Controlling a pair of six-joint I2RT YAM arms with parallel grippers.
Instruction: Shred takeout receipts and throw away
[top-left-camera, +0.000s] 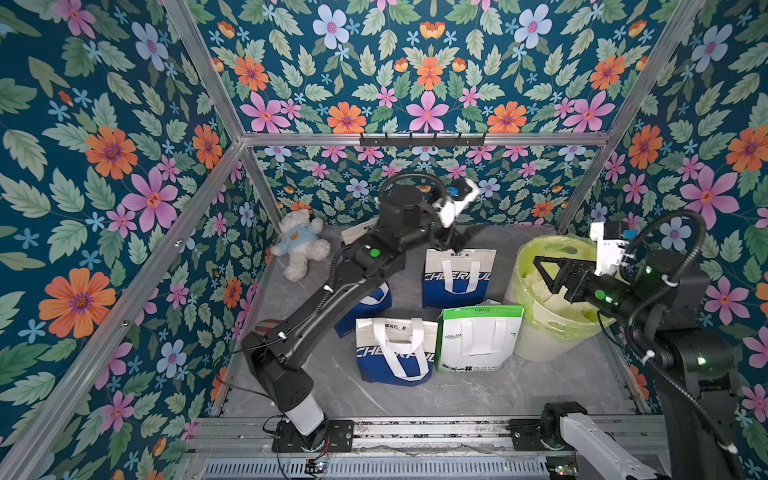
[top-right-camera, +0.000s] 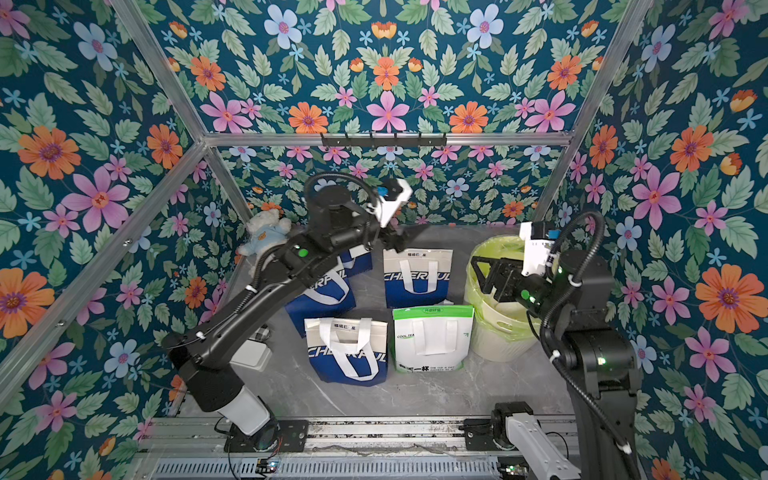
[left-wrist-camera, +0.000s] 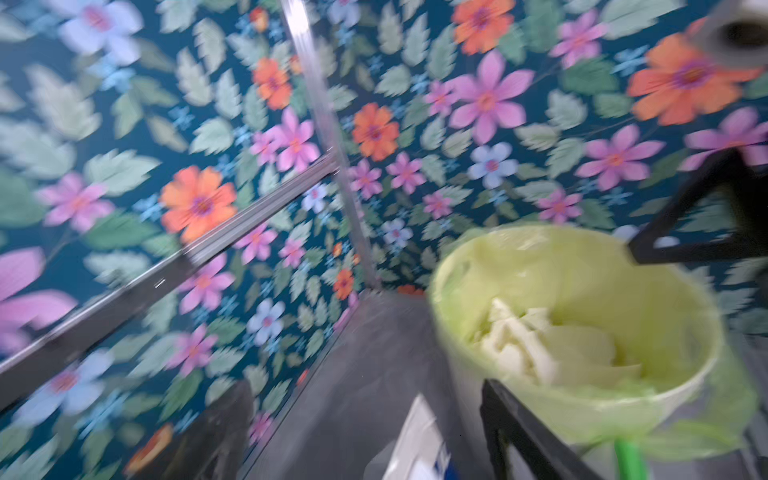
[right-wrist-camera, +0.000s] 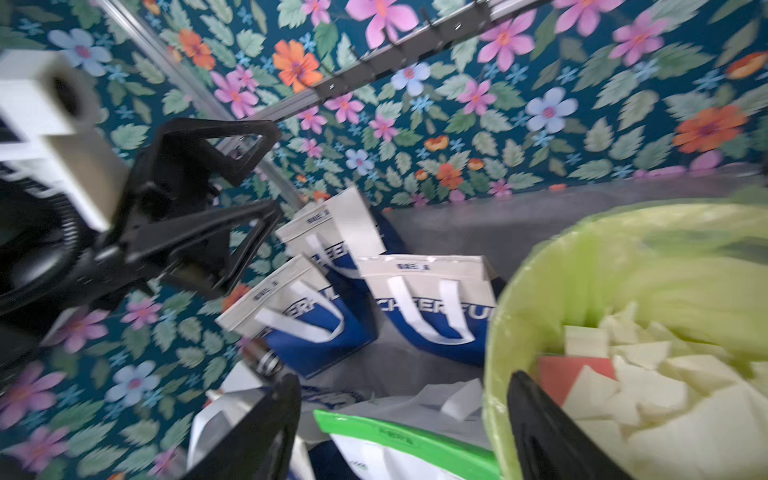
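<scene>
Torn pale paper pieces (right-wrist-camera: 652, 384) and a red scrap (right-wrist-camera: 572, 374) lie inside the bin (left-wrist-camera: 560, 240), which has a yellow-green liner. My right gripper (top-left-camera: 546, 276) hangs over the bin's mouth, its fingers (right-wrist-camera: 552, 428) spread with nothing between them. Left of the bin, above the back of the bags, my left gripper (top-left-camera: 470, 235) is raised in the air. Its fingers (left-wrist-camera: 520, 432) stand apart in the left wrist view, blurred, and hold nothing that shows. No whole loose receipt can be made out.
Several blue-and-white takeout bags (top-right-camera: 417, 276) stand left of the bin. A white bag with a green top (top-right-camera: 432, 340) stands at the front, close to the bin. A teddy bear (top-left-camera: 300, 244) sits back left. Grey floor (top-left-camera: 400, 396) is otherwise clear along the front.
</scene>
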